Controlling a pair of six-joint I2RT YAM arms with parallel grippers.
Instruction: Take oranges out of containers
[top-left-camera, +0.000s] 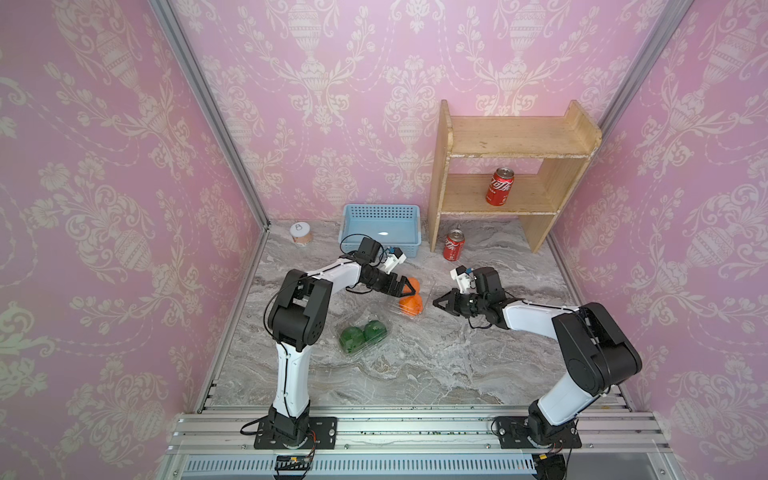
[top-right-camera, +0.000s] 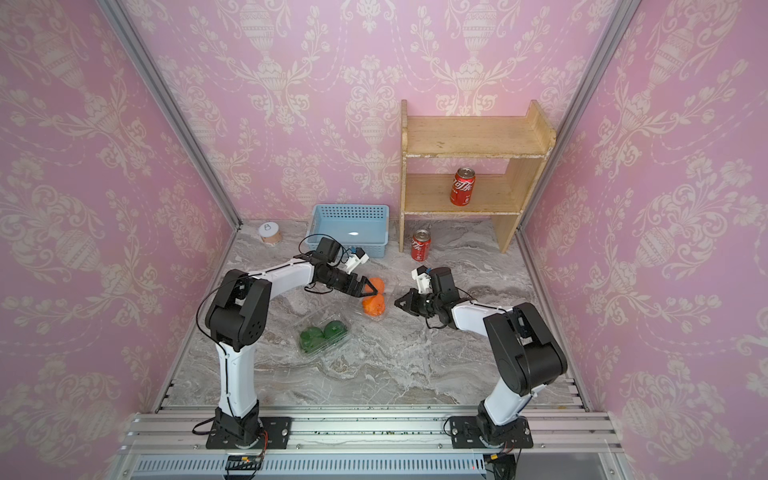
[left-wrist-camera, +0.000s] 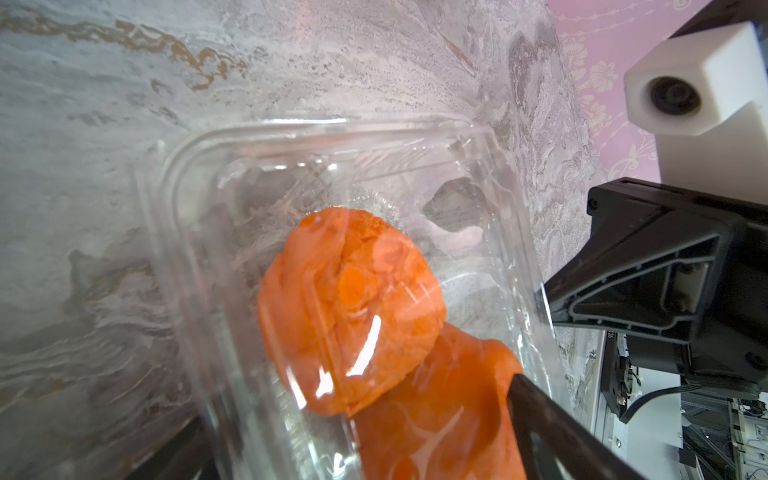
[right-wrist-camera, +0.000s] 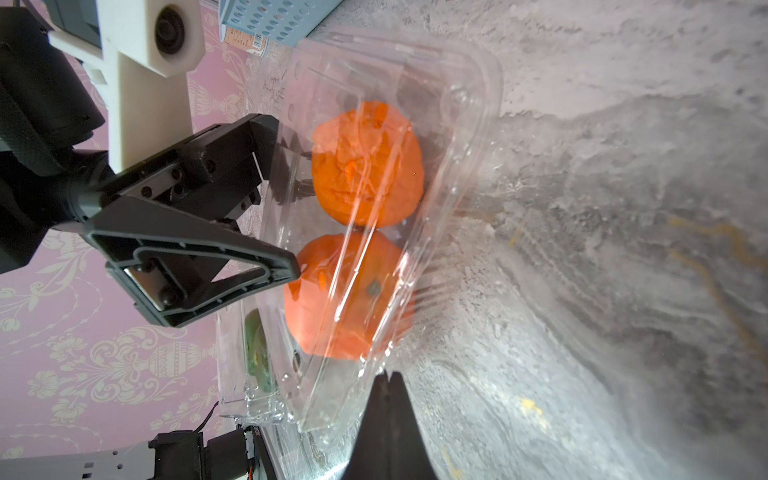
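Two orange fruits (right-wrist-camera: 368, 164) sit side by side in a clear plastic container (left-wrist-camera: 400, 124). Whether a lid covers them is hard to make out. My left gripper (top-left-camera: 410, 289) is at the container's left side; its fingers (right-wrist-camera: 272, 264) stand well apart, close against the plastic and the fruit. Contact cannot be judged. A short gap to the right of the container, my right gripper is shut, with nothing showing between its fingers. Dark green fruits (top-left-camera: 352, 339) fill a second clear container (top-right-camera: 326, 344) nearer the front left.
Behind the left arm stands an empty light blue basket (top-left-camera: 382, 212). A red can (top-left-camera: 453, 245) is on the table by the wooden shelf (top-left-camera: 520, 144), and another red can (top-left-camera: 500, 187) rests on its board. A small tin (top-left-camera: 301, 233) stands back left. The front right table is clear.
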